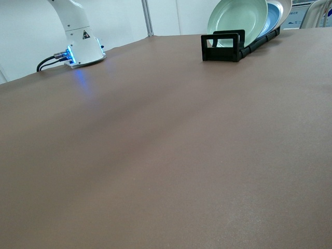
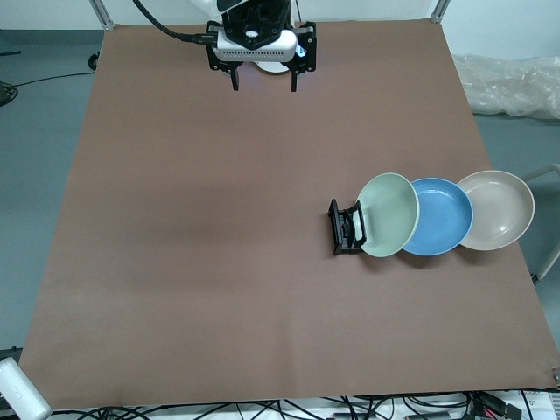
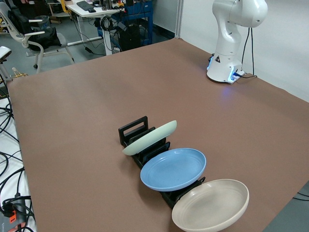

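Observation:
A black dish rack [image 2: 345, 229] stands on the brown table, holding three plates in a row: a pale green plate [image 2: 388, 213], a light blue plate [image 2: 437, 216] and a cream plate [image 2: 495, 210]. In the right view the green plate [image 3: 149, 137] stands tilted, with the blue [image 3: 173, 168] and cream [image 3: 210, 205] ones leaning beside it. My gripper [image 2: 263, 80] is high at the back of the table in the left view, well away from the rack, its two black fingers apart with nothing seen between them. In the top and right views the arm's base shows, with part of the white arm rising from it.
The brown table [image 2: 227, 245] is clear apart from the rack. A white wall runs behind the arm. Cables and devices lie along one edge below the table, and a desk with a chair stands in the room beyond.

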